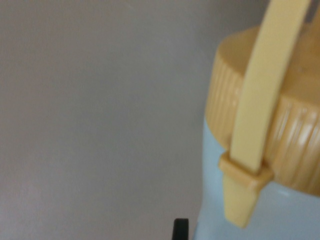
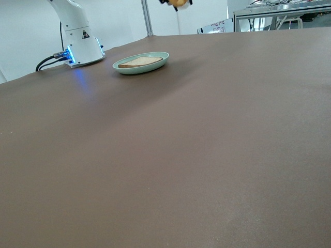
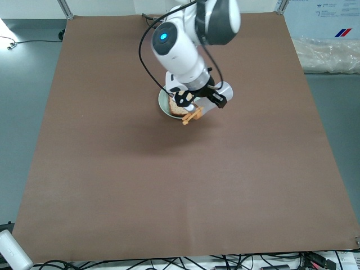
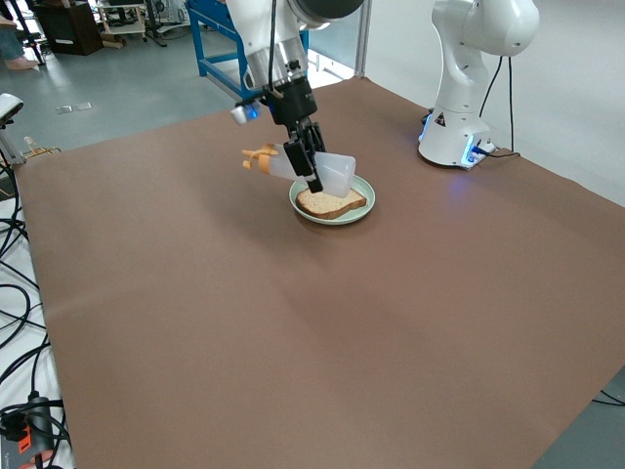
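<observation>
My gripper (image 4: 303, 161) is shut on a translucent bottle (image 4: 334, 172) with an orange cap (image 1: 232, 55), held tilted on its side above a pale green plate (image 4: 358, 210) that carries a slice of bread (image 2: 139, 62). In the wrist view the cap and strap fill the right side, with a dark fingertip at the bottom edge. In the top view only the cap end of the held bottle shows, at the upper edge. In the left camera view the gripper and bottle partly hide the plate and bread.
My own white arm (image 4: 454, 117) stands at the table's edge. Cables (image 4: 20, 322) run along another edge. The rest of the brown tabletop (image 3: 185, 191) is clear.
</observation>
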